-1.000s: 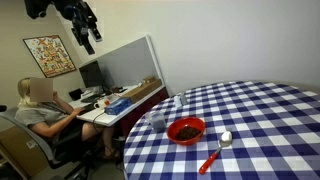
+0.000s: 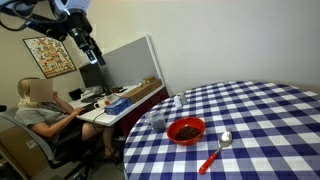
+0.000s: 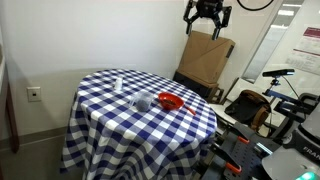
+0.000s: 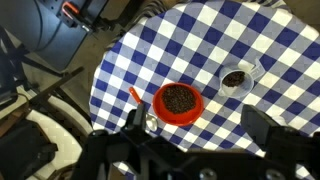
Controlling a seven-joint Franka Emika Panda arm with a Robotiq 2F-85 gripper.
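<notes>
High above the table, my gripper [image 3: 208,42] stands open with nothing between its spread fingers. A red bowl [image 2: 186,139] on the checked cloth holds small dark brown pieces, which also show from above in the wrist view. Beside the bowl lies a metal spoon with a red handle [image 2: 209,160]; in the wrist view a finger partly covers its metal end. A clear plastic measuring cup [image 3: 144,102] stands upright on the bowl's other side, with something dark at its bottom in the wrist view. Behind these is a small white bottle [image 3: 119,84].
A blue-and-white checked cloth [image 2: 260,115] covers the table, with wide bare areas around the objects. Past the table's edge, a person [image 2: 45,115] sits at a desk with a monitor [image 2: 93,78]. Large cardboard boxes [image 3: 203,57] stand behind the arm.
My gripper has shifted slightly to the right and down in exterior view 1, and its angle has turned a little. The bowl, measuring cup, spoon and bottle have stayed put.
</notes>
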